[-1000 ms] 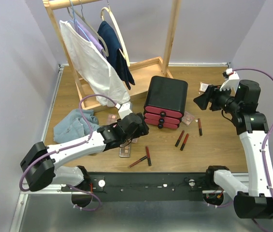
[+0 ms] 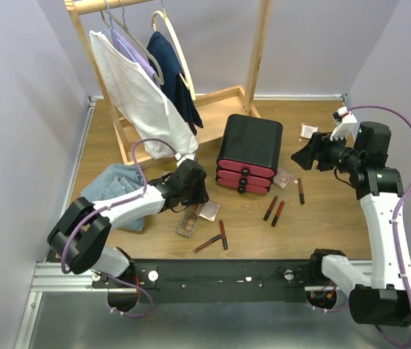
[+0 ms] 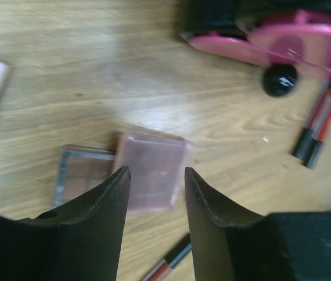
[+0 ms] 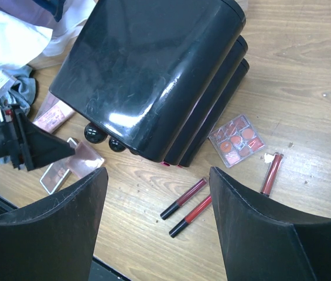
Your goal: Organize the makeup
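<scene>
In the top view, my left gripper [image 2: 196,195] is low over the makeup left of the black organizer [image 2: 249,145] with pink drawers. In the left wrist view it is shut on a clear square palette [image 3: 153,172], beside a framed palette [image 3: 83,178]. My right gripper [image 2: 307,153] hangs to the right of the organizer, part open, nothing seen between its fingers. Below it in the right wrist view are a multi-pan palette [image 4: 236,140] and several lip tubes [image 4: 183,198]. More tubes [image 2: 222,234] lie near the front edge.
A wooden clothes rack [image 2: 256,58] with hanging garments stands at the back left. Folded jeans [image 2: 110,189] lie at the left. A small compact [image 2: 308,131] is at the back right. The right part of the table is mostly clear.
My left gripper has moved down and back from its earlier spot, and the palettes under it have shifted slightly. The right arm has moved only slightly.
</scene>
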